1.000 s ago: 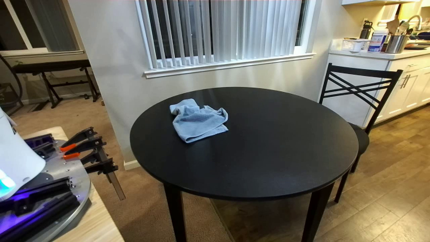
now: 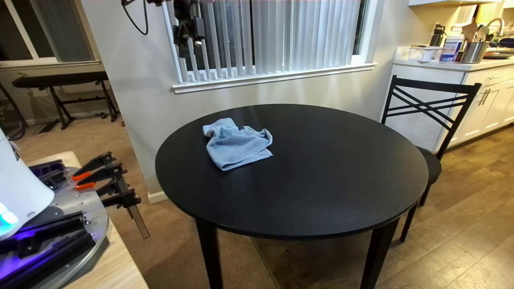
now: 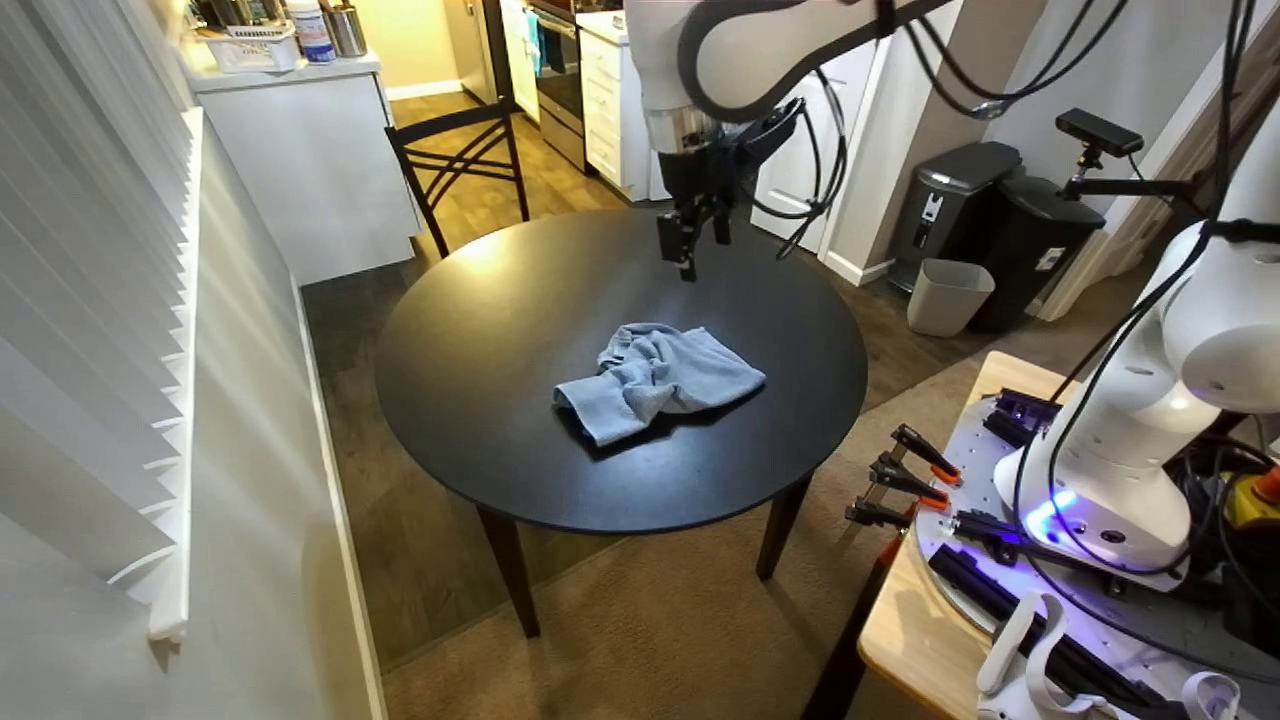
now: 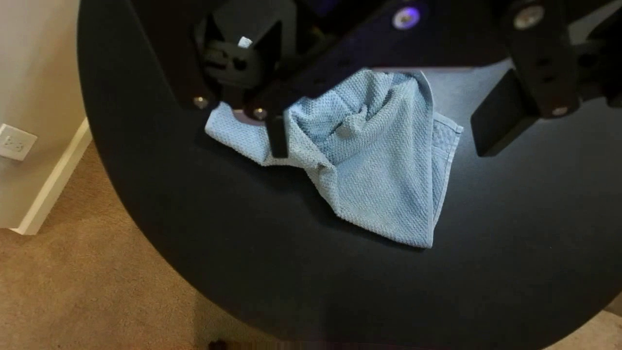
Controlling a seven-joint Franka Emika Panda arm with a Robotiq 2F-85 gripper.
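Note:
A crumpled light-blue cloth (image 2: 239, 144) lies on the left part of the round black table. In the second exterior view the cloth (image 3: 660, 382) shows folds and a bunched middle. My gripper (image 3: 696, 258) hangs in the air above the table, apart from the cloth. From the wrist, the gripper stands open, its fingers wide apart with the cloth (image 4: 385, 169) visible below and between them. Only the lower end of the gripper (image 2: 189, 41) shows at the top of the first exterior view, in front of the window blinds.
Apart from the cloth, the tabletop is bare. A black chair (image 2: 429, 110) stands at the table's kitchen side. Clamps (image 3: 906, 474) jut from the robot's wooden stand towards the table. A wall with a window sill (image 2: 274, 77) runs behind the table.
The gripper has come into the top left of the first exterior view, where it was out of sight a second ago. The cloth lies unchanged.

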